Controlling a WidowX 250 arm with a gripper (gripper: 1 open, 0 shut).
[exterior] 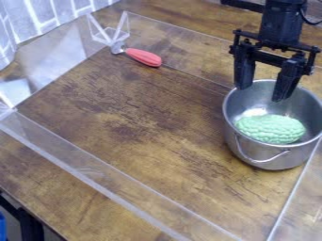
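My black gripper [265,81] is at the upper right, open, its fingers pointing down at the rim and inside of a metal pot [251,151], with nothing visible between them. Inside the pot lies a pale green, knobbly oblong object [269,128]. A pink-red oblong item [143,57] lies on the wooden table toward the back left.
Clear plastic walls border the wooden table [120,122] on several sides. The middle and front left of the tabletop are bare. A clear plastic bracket stands by the back left wall.
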